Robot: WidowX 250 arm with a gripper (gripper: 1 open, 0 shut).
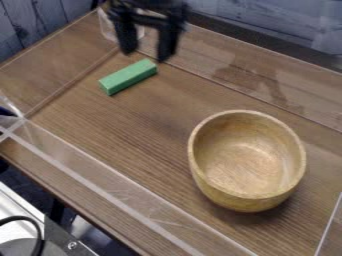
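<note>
My gripper (146, 36) is at the top of the camera view, dark and blurred, its two fingers apart with no object visible between them. It is above and slightly behind a green block (128, 77), which lies on the wooden table. A wide wooden bowl (246, 185) sits at the lower right.
The wooden table (114, 160) is bare through the middle and left. Something pale and translucent, partly hidden, is behind the gripper at the top. Clear tape or plastic runs along the lower left, with a black cable at the bottom left corner.
</note>
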